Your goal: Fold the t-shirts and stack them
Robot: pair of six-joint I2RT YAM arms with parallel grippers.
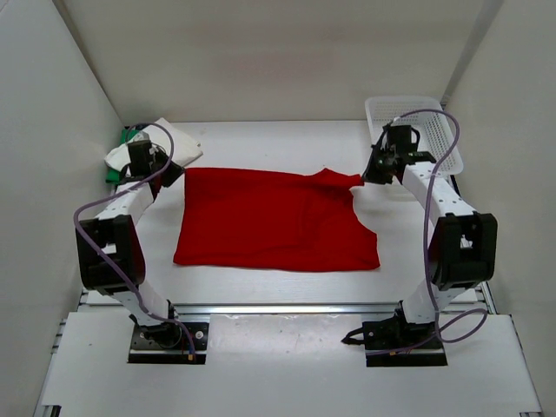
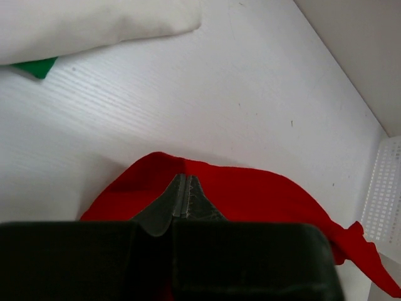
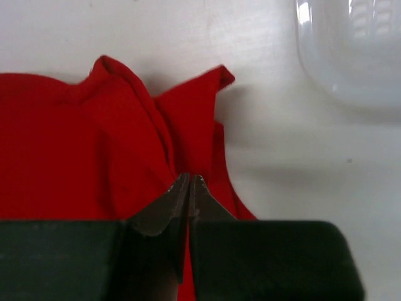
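Observation:
A red T-shirt [image 1: 261, 226] lies spread across the middle of the table, with a rumpled fold at its upper right corner, seen close in the right wrist view [image 3: 113, 157]. My left gripper [image 1: 178, 169] is shut at the shirt's upper left corner; in the left wrist view, red cloth shows beneath its closed fingertips [image 2: 187, 178], and whether any is pinched is unclear. My right gripper [image 1: 369, 180] is shut beside the upper right corner, its tips [image 3: 191, 179] over red cloth; I cannot tell if it pinches any.
A white cloth [image 1: 182, 139] on a green cloth [image 2: 34, 68] lies at the back left. A white perforated basket [image 1: 408, 106] stands at the back right. The back middle of the table is bare.

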